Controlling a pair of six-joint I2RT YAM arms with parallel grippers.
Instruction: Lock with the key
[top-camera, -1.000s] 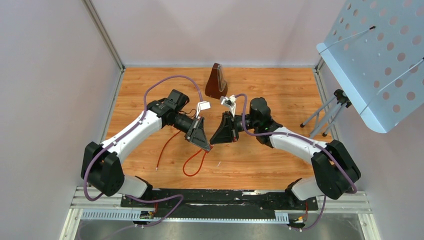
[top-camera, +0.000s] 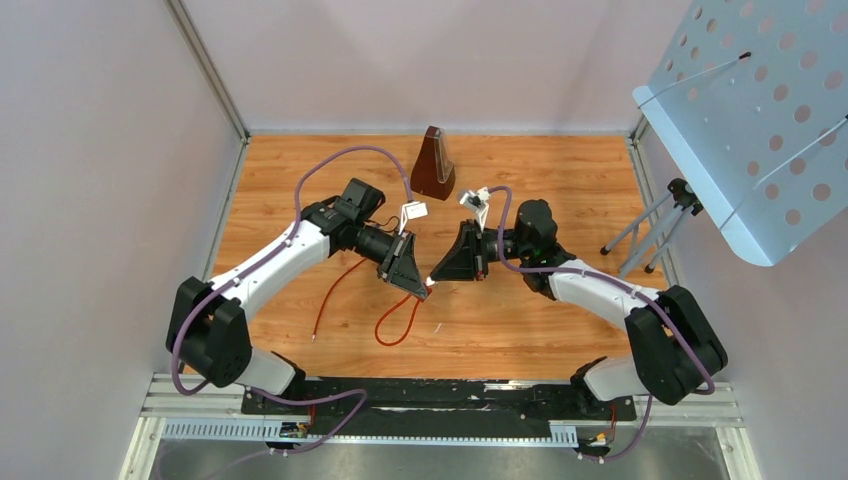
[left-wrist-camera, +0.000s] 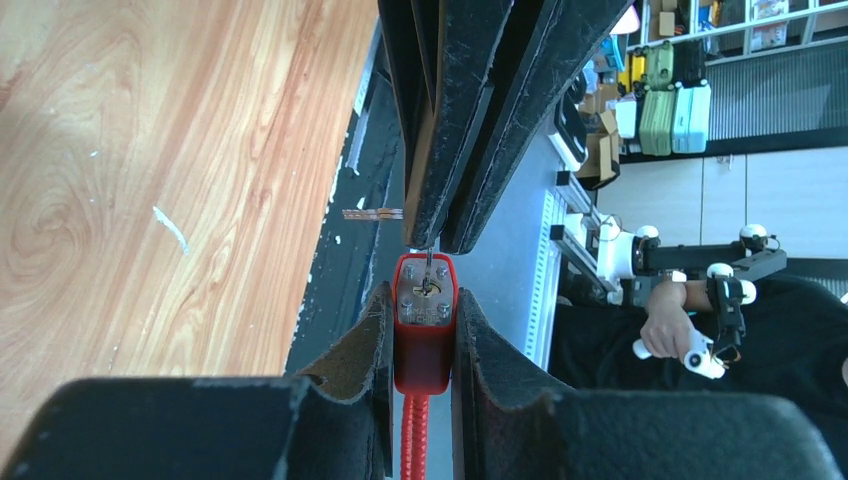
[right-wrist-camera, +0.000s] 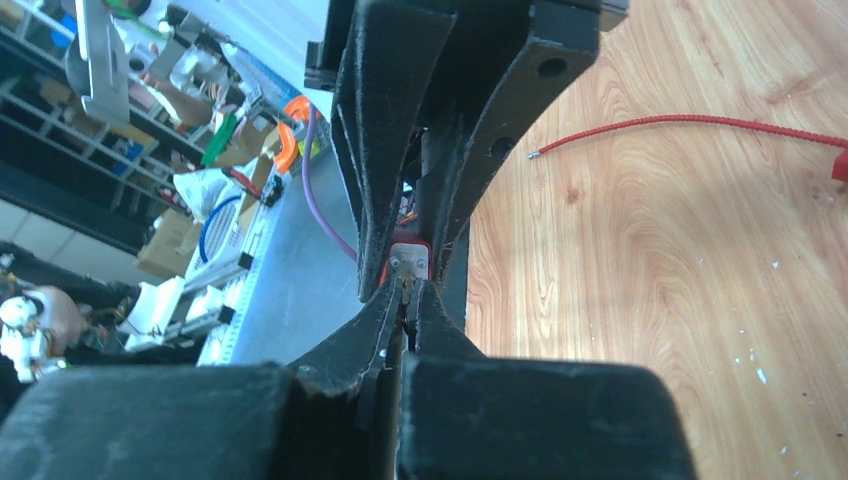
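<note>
In the left wrist view, my left gripper is shut on a red lock, its metal keyhole plate facing the other hand. A thin metal key spans from my right gripper's fingertips to the keyhole. How deep it sits cannot be told. My right gripper is shut, with a sliver of the key showing at its tips; the rest is hidden. From above, both grippers meet over the middle of the table, the lock mostly covered by the fingers.
A red cord hangs from the lock in a loop over the wooden table. At the back stands a brown metronome; to the right are a tripod and a pale perforated panel. Much of the tabletop is clear.
Both grippers have shifted slightly right and toward the back of the table. The red cord loop has followed to the right.
</note>
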